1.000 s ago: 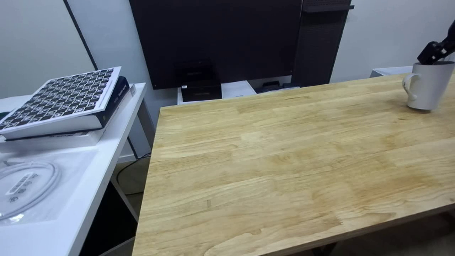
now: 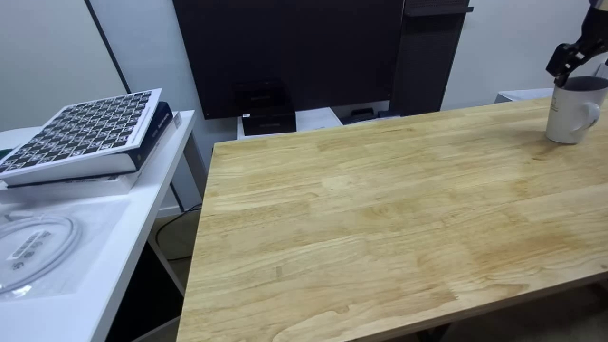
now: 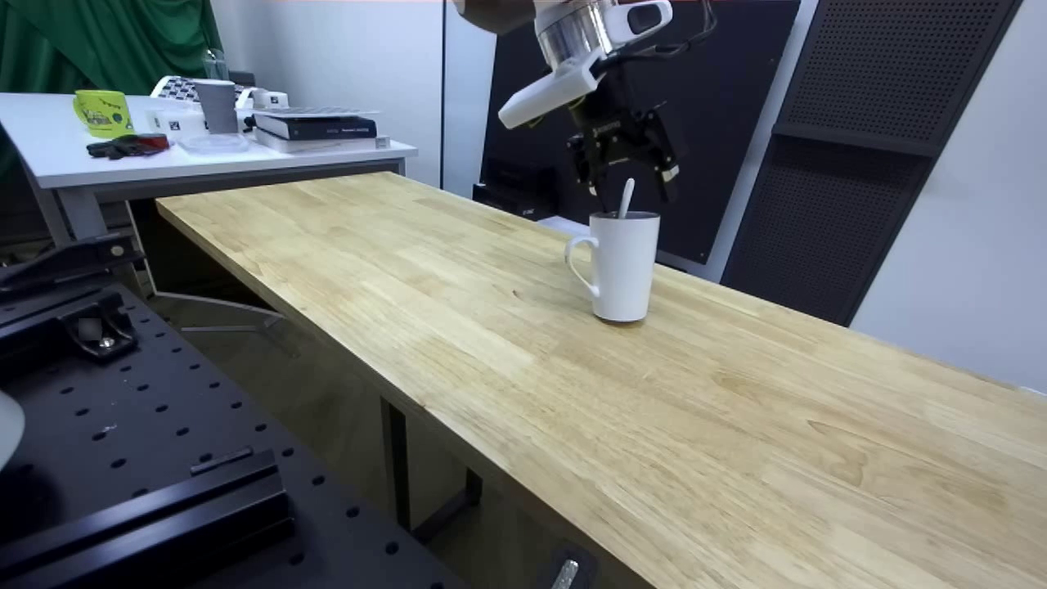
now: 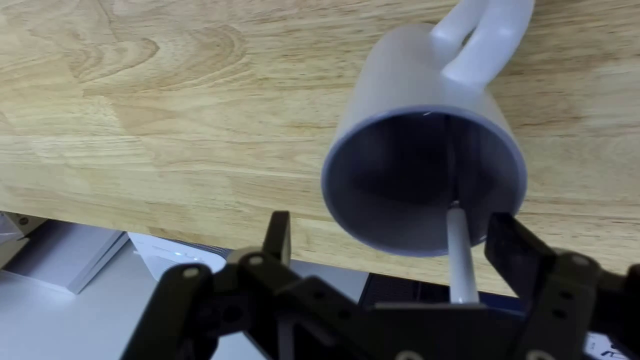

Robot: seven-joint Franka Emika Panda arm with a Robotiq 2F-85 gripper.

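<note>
A white mug [image 3: 622, 270] stands upright on the wooden table, its handle toward the left in exterior view 2. The wrist view looks into the dark inside of the mug [image 4: 414, 78]. A pale spoon handle [image 4: 459, 252] sticks up out of it, leaning on the rim. My gripper [image 3: 631, 186] is just above the mug's mouth, pointing down. Its fingers [image 4: 279, 237] stand wide apart in the wrist view, the spoon between them nearer the right finger and apparently not gripped. In exterior view 1 the gripper is partly cut off at the right edge, over the mug [image 2: 568, 114].
The wooden table [image 2: 365, 211] is otherwise bare, with wide free room. Beside its far end, a white side table [image 3: 265, 162] holds books, cups and a green mug [image 3: 103, 113]. A black perforated board [image 3: 196, 422] lies along the front left in exterior view 2.
The mug has turned: its handle pointed left in exterior view 1 and now points to the right front. My gripper sits slightly higher and further left over the rim.
</note>
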